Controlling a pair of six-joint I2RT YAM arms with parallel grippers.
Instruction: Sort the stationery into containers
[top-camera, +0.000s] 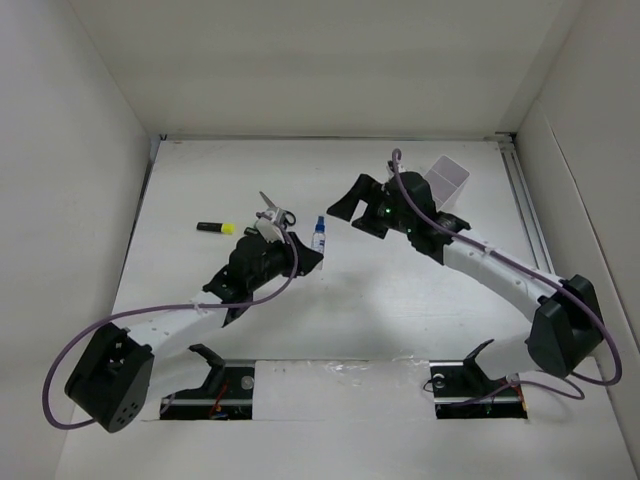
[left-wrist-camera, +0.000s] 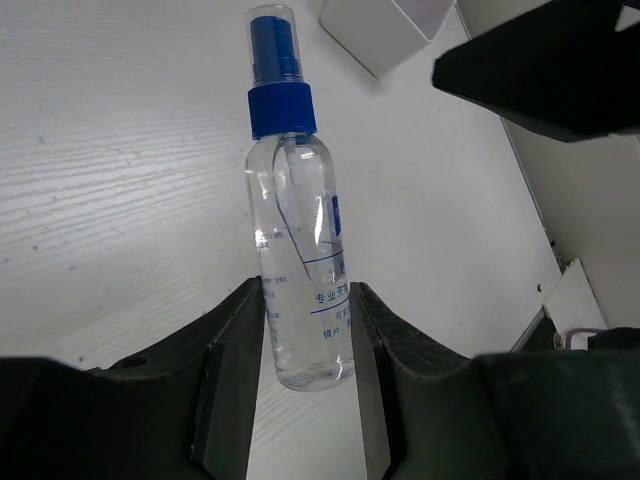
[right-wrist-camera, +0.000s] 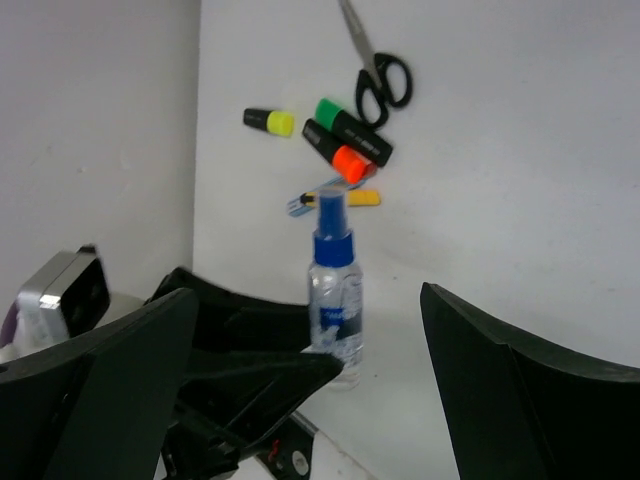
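Note:
My left gripper (top-camera: 308, 250) holds a clear spray bottle (left-wrist-camera: 300, 240) with its blue top pointing to the back, in the middle of the table. My right gripper (top-camera: 355, 210) stands open beside it, the bottle between its fingers in the right wrist view but apparently not touched. Scissors (right-wrist-camera: 385, 90), a yellow highlighter (right-wrist-camera: 268, 122), a green marker (right-wrist-camera: 350, 130), an orange marker (right-wrist-camera: 335, 152) and a thin yellow item (right-wrist-camera: 362, 198) lie on the left of the table.
A white divided container (top-camera: 447, 177) stands at the back right, partly behind my right arm. The table (top-camera: 390, 300) is bare at front centre.

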